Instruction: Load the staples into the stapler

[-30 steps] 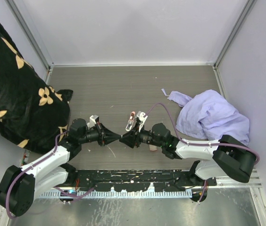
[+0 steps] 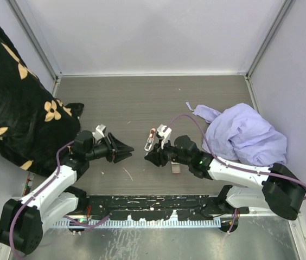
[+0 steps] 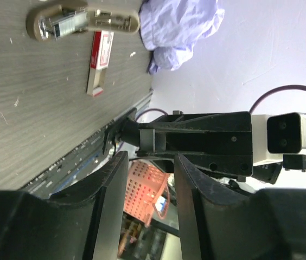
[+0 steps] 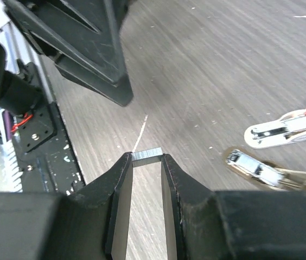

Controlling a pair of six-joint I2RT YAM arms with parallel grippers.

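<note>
My right gripper is shut on a short silvery strip of staples [image 4: 147, 155], which sticks up between its fingertips. Facing it from the left, my left gripper [image 2: 132, 153] stands open and empty, a small gap away; one of its fingers [image 4: 96, 59] looms at the top of the right wrist view. On the table lie a pink-and-white stapler [image 2: 150, 138] and a tan stapler [image 3: 82, 20], both showing metal trays. Much of the tan one is hidden from above by the right arm. Close to it rests a red-and-white staple box [image 3: 101, 57], partly slid out.
A lavender cloth [image 2: 243, 135] is heaped at the right, and a black flowered blanket [image 2: 28, 92] drapes the left side. The far half of the table [image 2: 147, 97] is bare except for the lavender cloth at the right. A dark rail [image 2: 142, 205] runs along the front edge.
Earlier the two grippers met tip to tip at the small strip. Now the left gripper has opened and drawn apart to the left, while the right has shifted slightly right with the strip.
</note>
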